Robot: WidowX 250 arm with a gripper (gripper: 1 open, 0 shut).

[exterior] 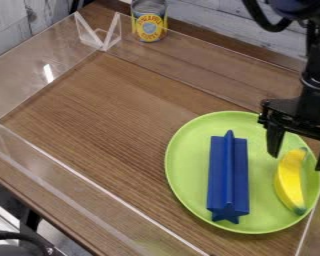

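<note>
A green plate [188,166] lies on the right of the wooden table. On it rest a long blue star-ended block [228,176] and, to its right, a yellow banana [290,183]. My black gripper [296,139] hangs at the right edge over the plate's back part, just above and behind the banana, open with its fingers spread.
A can with a yellow label [149,23] stands at the back. The table [109,120] is clear on the left and middle, bordered at the left by transparent side panels. A white wall runs behind.
</note>
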